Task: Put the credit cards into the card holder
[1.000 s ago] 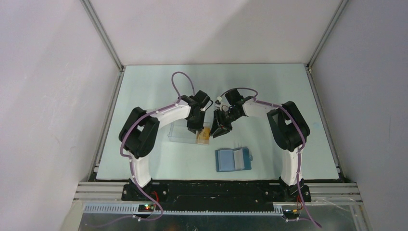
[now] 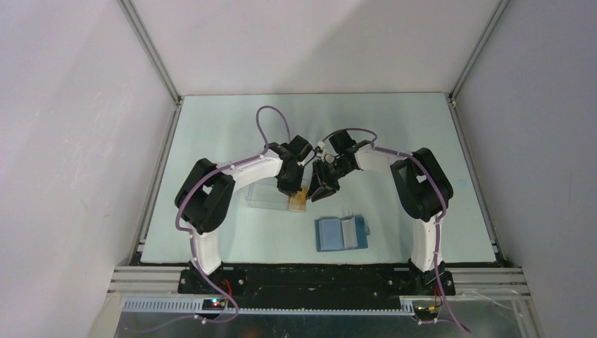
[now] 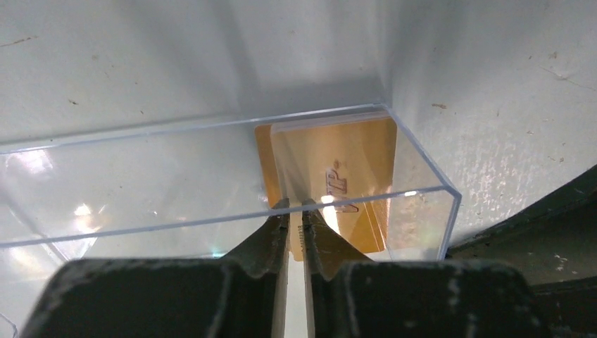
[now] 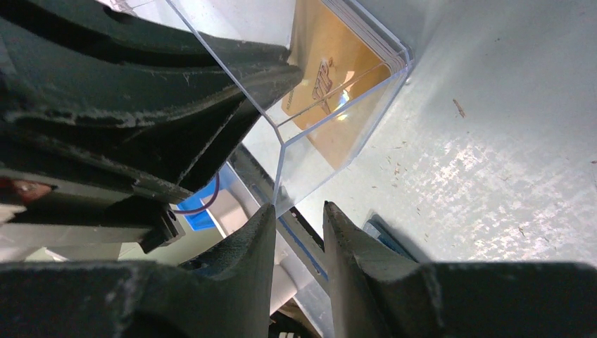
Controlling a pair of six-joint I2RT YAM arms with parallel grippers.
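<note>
A clear plastic box (image 2: 266, 197) holds gold cards (image 3: 366, 155) upright in a stack at its right end, with a clear piece against them. My left gripper is over that end, fingertips close together at the cards, partly behind the box's rim; whether anything is between them is hard to tell. My right gripper is at the box's right end, fingers narrowly apart in its wrist view, the box's corner beside one fingertip; a grip on the wall is not clear.
A blue object with lighter panels (image 2: 329, 232) lies on the table below the grippers. The back and right side of the table are clear.
My left gripper has shifted slightly to the right over the cards. The right arm looks unmoved.
</note>
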